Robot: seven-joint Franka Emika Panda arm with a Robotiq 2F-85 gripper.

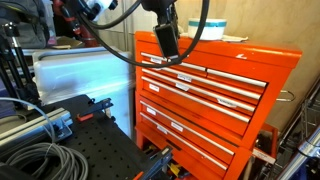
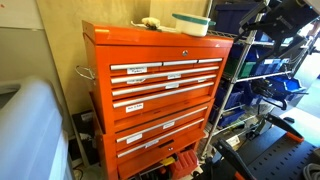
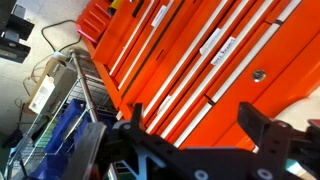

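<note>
A red tool chest (image 2: 150,48) with several drawers stands before me, its drawers bearing white labels and pale handle strips. Across the wrist view its drawer fronts (image 3: 205,60) run diagonally, with a round lock on the panel to the right. My gripper has its two dark fingers spread wide at the lower edge of that view, with no object visible between them. From exterior view 1, the dark arm end with looping cables hangs in front of the chest's upper part. Whether it touches the chest cannot be told.
A white and teal round container (image 2: 190,24) sits on the chest top beside a tan item (image 2: 150,22). Red-handled tools (image 2: 187,160) lie low by the chest. Wire shelving with blue bins (image 2: 262,65) stands to the right. A black table (image 1: 95,145) fills the foreground.
</note>
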